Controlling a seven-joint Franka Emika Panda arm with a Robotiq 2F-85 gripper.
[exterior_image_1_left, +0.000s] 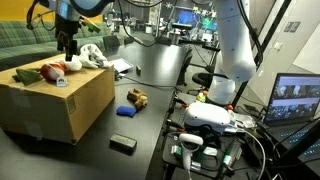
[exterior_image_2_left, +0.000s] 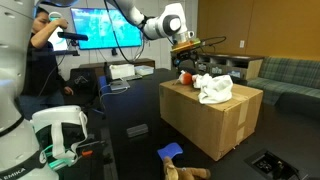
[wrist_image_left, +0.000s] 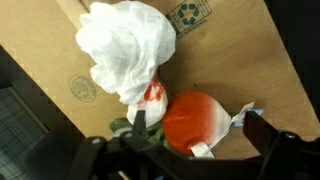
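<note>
A round red thing (wrist_image_left: 192, 118) with a white patch lies on top of the cardboard box (exterior_image_2_left: 222, 132). Touching its left side in the wrist view is a smaller red-and-white thing (wrist_image_left: 152, 103), with something green partly hidden below. A crumpled white cloth (wrist_image_left: 125, 45) covers part of the box top beside them. My gripper hangs over the box, open, its fingers (wrist_image_left: 262, 132) on either side of the round red thing as seen from above. Nothing is gripped. How high the fingertips are above it is hard to judge.
On the dark surface below the box lie a brown plush-like thing (exterior_image_1_left: 138, 98), a blue block (exterior_image_1_left: 126, 110) and a dark box-shaped thing (exterior_image_1_left: 123, 144). My own white arm (exterior_image_1_left: 208, 115) stands at the right, with a laptop (exterior_image_1_left: 293, 100) beyond it.
</note>
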